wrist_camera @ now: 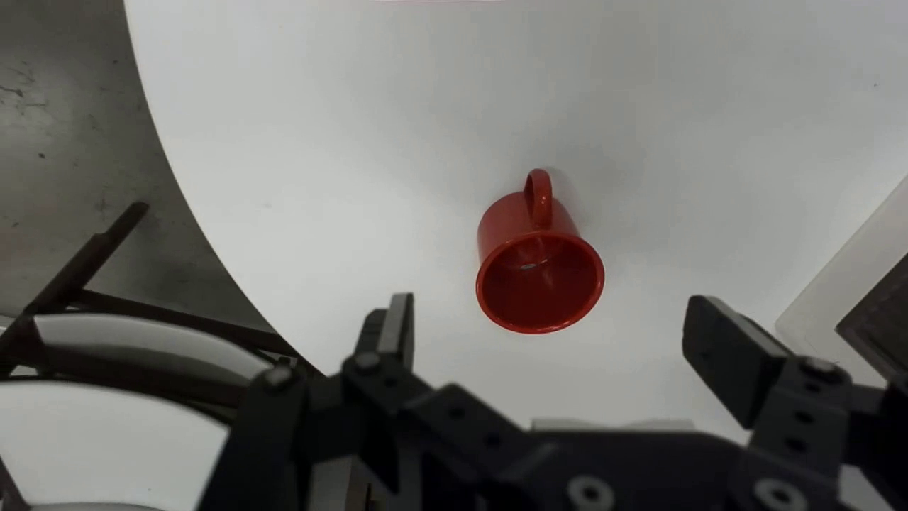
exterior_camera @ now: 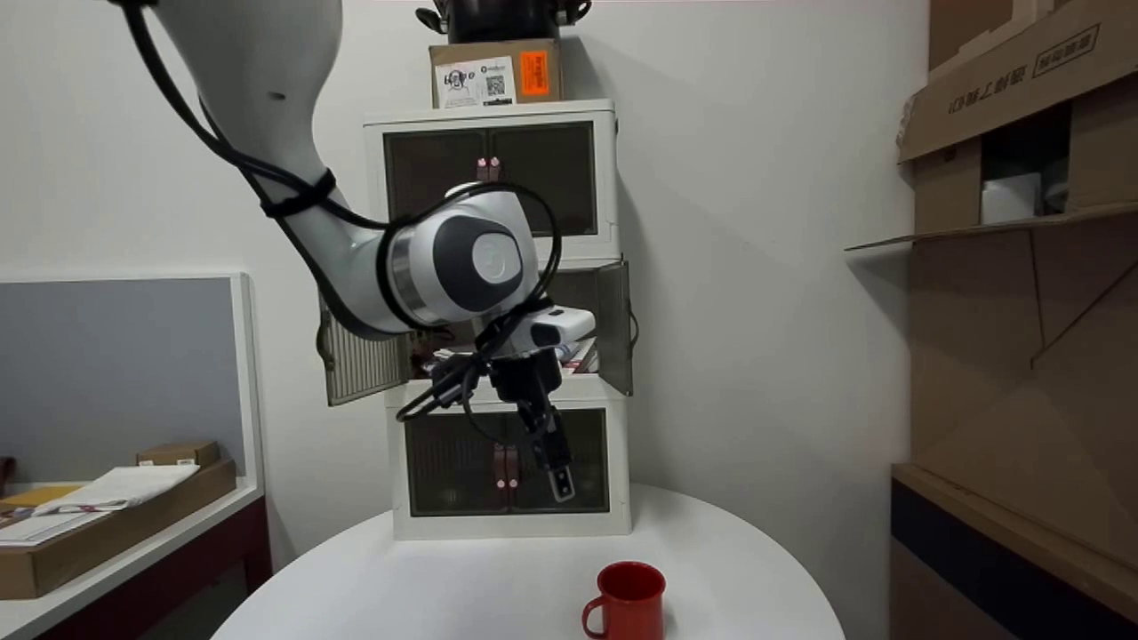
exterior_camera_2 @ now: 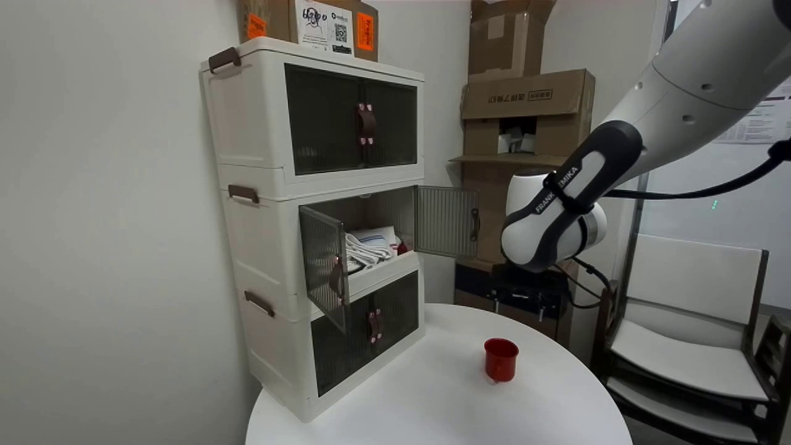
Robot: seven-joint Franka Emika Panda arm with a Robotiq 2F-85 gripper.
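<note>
A red mug (exterior_camera: 631, 603) stands upright on the white round table (exterior_camera_2: 445, 400), with its handle to the left in exterior view 1. From above, the wrist view shows the mug (wrist_camera: 511, 223) with its mouth facing the camera and its handle toward the top. My gripper is open, its two fingers wide apart and nothing between them. It hangs above the table, clear of the mug. In exterior view 2 the gripper (exterior_camera_2: 517, 310) appears beyond and above the mug (exterior_camera_2: 501, 361).
A stacked white cabinet (exterior_camera_2: 256, 115) stands at the table's back. Its middle compartment is open, both doors swung outward, with folded white cloths (exterior_camera_2: 371, 248) inside. Chairs (exterior_camera_2: 686, 356) stand beside the table. Much of the tabletop around the mug is bare.
</note>
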